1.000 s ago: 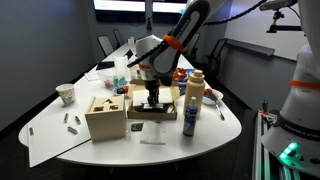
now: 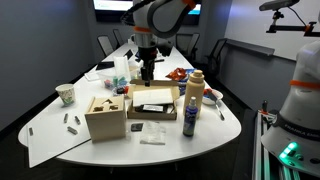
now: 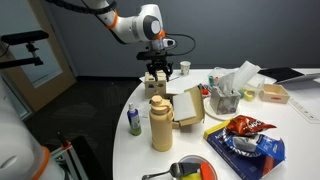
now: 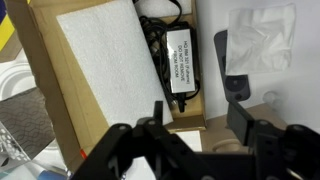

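My gripper (image 2: 147,72) hangs above an open cardboard box (image 2: 137,113), its fingers pointing down. In the wrist view the fingers (image 4: 151,140) stand apart at the lower edge, with nothing visible held between them. Inside the box, a white padded sheet (image 4: 115,72) lies along one side. Beside it are a black adapter with a white label (image 4: 181,58) and a black cable (image 4: 158,35). The box's raised flap (image 3: 187,105) hides only part of its inside in exterior view 2.
A tan box (image 2: 106,120) stands beside the open one. Across from it are a dark bottle (image 2: 190,117) and a tall tan bottle (image 2: 195,86). A white cloth (image 2: 153,132) lies in front; the table's front left holds a white sheet and several small metal pegs.
My gripper has risen from low inside the cardboard box to well above it. The box and nearby bottles have stayed put.
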